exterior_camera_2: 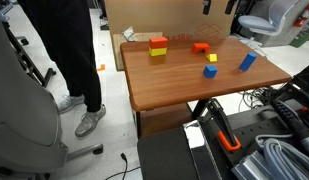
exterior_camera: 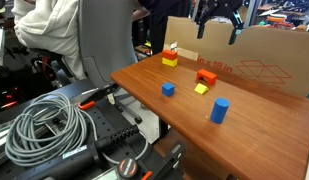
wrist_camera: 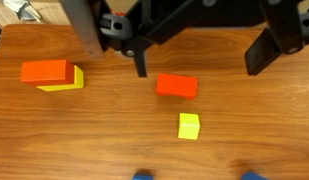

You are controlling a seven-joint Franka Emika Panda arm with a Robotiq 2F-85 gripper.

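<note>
My gripper (exterior_camera: 218,35) hangs well above the table, open, its fingers wide apart and empty. Under it, a red block (wrist_camera: 176,85) lies flat on the wood, seen between the fingers in the wrist view. Close beside that block is a small yellow cube (wrist_camera: 189,126), not touching it. A red block resting on a yellow one forms a stack (exterior_camera: 170,58) toward the table's far left in exterior view 1. Nearer the front edge are a blue cube (exterior_camera: 168,89) and an upright blue cylinder (exterior_camera: 220,110); only slivers of blue show in the wrist view.
A cardboard panel (exterior_camera: 254,58) with red line drawings rises along the table's back. The table's right part (exterior_camera: 269,118) is bare in exterior view 1. Coiled grey cable (exterior_camera: 44,130) and dark equipment lie in front of the table.
</note>
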